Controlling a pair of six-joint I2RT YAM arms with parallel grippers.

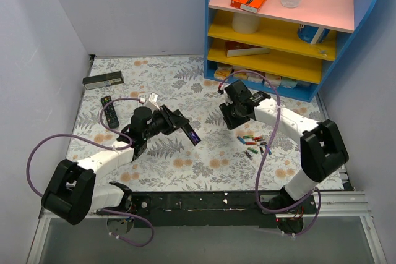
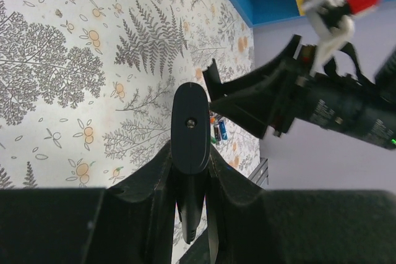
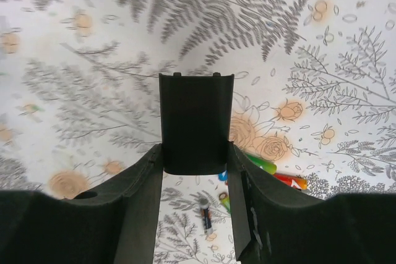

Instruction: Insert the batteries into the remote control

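A slim black remote (image 1: 192, 135) hangs tilted over the middle of the table, my left gripper (image 1: 179, 123) shut on it. In the left wrist view the remote (image 2: 190, 128) is end-on, so its battery bay does not show. My right gripper is shut on a flat black piece with two small tabs on its far edge, which looks like a battery cover (image 3: 197, 115). From above, this gripper (image 1: 231, 119) is right of the remote and apart from it. Several small coloured batteries (image 1: 252, 141) lie loose on the tabletop, close to the right gripper.
A second remote (image 1: 110, 112) and a dark box (image 1: 103, 80) lie at the far left. The blue shelf unit (image 1: 210, 23) stands at the back right. Patterned table (image 1: 154, 174) is clear at the front.
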